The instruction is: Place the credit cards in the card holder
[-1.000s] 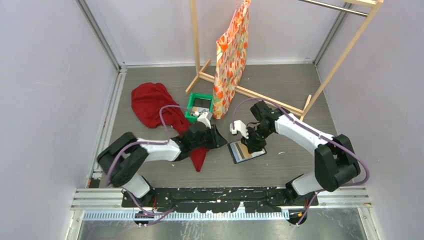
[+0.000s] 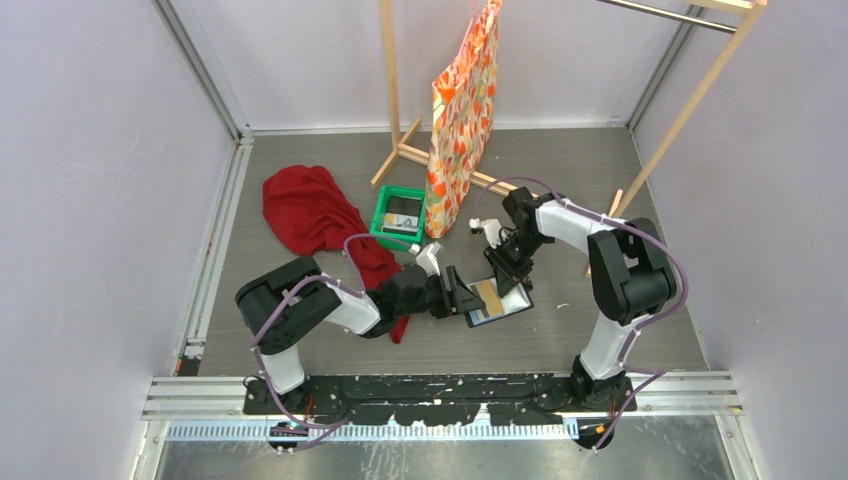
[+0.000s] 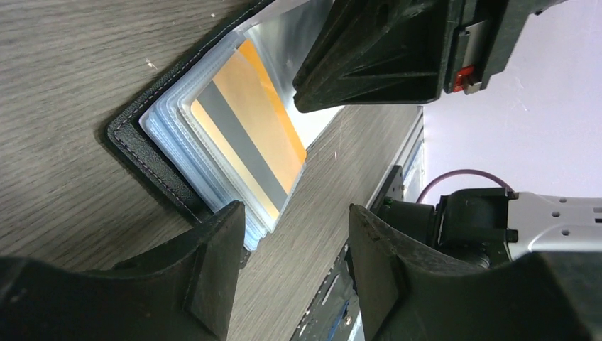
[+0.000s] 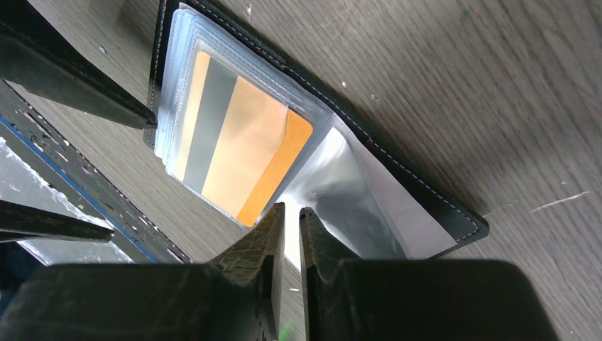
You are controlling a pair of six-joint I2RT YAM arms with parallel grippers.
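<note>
The black card holder (image 2: 500,312) lies spread on the floor, its stacked clear sleeves (image 4: 169,117) at one end and a whitish sleeve (image 4: 348,192) at the other. A tan and orange card with a grey stripe (image 3: 245,131) appears to sit in the top sleeve, its brighter orange edge (image 4: 277,174) outside the sleeve's hazy cover. My left gripper is open at the holder's left end, one fingertip close to the sleeve corner; contact is unclear. Over the whitish sleeve stands my right gripper, open by a narrow gap with no card visible between its fingers.
Behind the arms, a green bin (image 2: 399,243) contains cards and a dark item. A red cloth (image 2: 310,210) spreads to the left, partly under the left arm. Patterned fabric (image 2: 462,120) hangs from a wooden rack. Bare floor lies right of the holder.
My left gripper has moved right, from beside the holder to its left end. The right gripper has shifted slightly within the holder's upper right area. The holder looks unmoved.
</note>
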